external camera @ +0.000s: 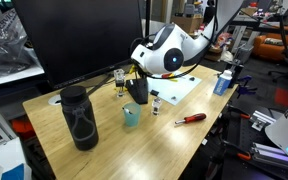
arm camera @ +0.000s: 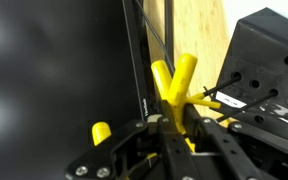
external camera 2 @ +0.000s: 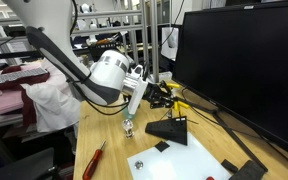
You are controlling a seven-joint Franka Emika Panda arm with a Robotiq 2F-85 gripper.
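Note:
A black stand with holes (arm camera: 269, 70) sits on the table in front of the monitor. Thin dark shafts run from its holes to yellow-handled tools (arm camera: 182, 78). In the wrist view, the gripper reaches in among these handles, its fingers closed around a yellow handle; the exact contact is partly covered by the fingers. Seen from exterior view 2, the gripper (external camera 2: 164, 97) is just above the sloped black stand (external camera 2: 168, 128), close to a yellow handle (external camera 2: 180, 105). Exterior view 1 has the stand (external camera: 137, 89) directly below the gripper (external camera: 137, 66).
A teal cup (external camera: 132, 115), a small white bottle (external camera: 156, 105) and a red screwdriver (external camera: 191, 119) lie near the stand. The black cylinder (external camera: 80, 118) stands to the left. In exterior view 1, a white sheet (external camera: 189, 90) covers the table just right of the stand.

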